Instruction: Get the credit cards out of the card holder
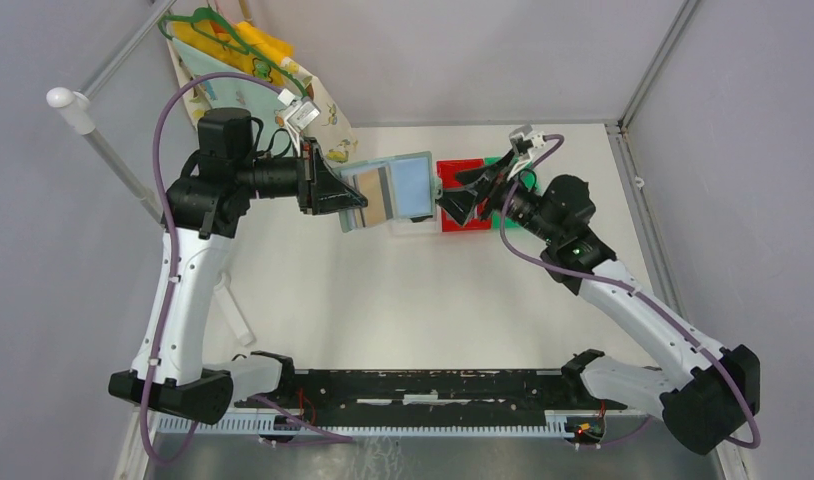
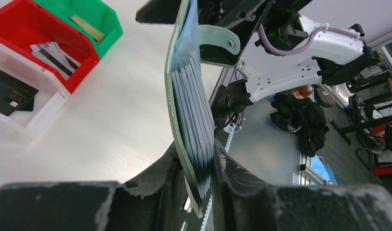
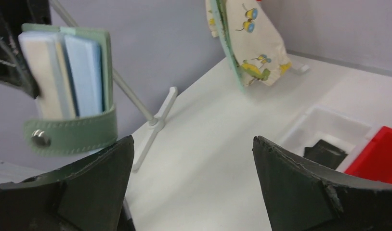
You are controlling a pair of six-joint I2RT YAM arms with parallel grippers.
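Note:
A pale green card holder (image 1: 384,192) hangs above the table, with my left gripper (image 1: 365,203) shut on its end. Several thin sleeves fan out between its covers, as the left wrist view shows of the holder (image 2: 190,110). Blue and tan cards or sleeves show through its face. Its strap (image 3: 71,134), with a metal snap, sticks out toward my right gripper. That gripper is open, its fingers wide apart with no object between them. In the right wrist view the holder stands to the left, outside the gap.
A red bin (image 2: 20,24) holds several cards (image 2: 57,57). Beside it are a green bin (image 2: 107,19) with a tan card and a white bin (image 2: 54,108) with black cards (image 2: 13,91). The table's front (image 1: 403,310) is clear.

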